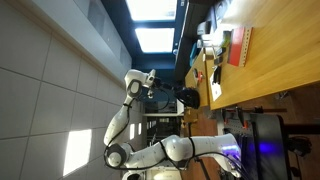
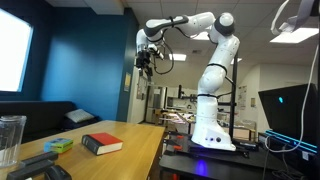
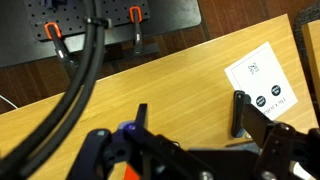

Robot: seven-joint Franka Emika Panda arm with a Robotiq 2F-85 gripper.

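Note:
My gripper hangs high above the wooden table (image 3: 140, 92), its dark fingers spread wide with nothing between them. In the second exterior view the gripper (image 2: 147, 70) is well clear of the tabletop. A red book (image 2: 101, 143) lies flat on the table, and the first exterior view also shows the book (image 1: 238, 48). A white sheet with dark round marks (image 3: 262, 82) lies toward the right of the wrist view. Beside it is a dark elongated object (image 3: 239, 113), partly close to a finger's outline.
A clear glass container (image 2: 9, 137), a green item (image 2: 62, 145) and dark objects stand at the table's left end. Orange-handled clamps (image 3: 137, 32) grip the edge near the robot's dark base. Bare wood fills the table's middle.

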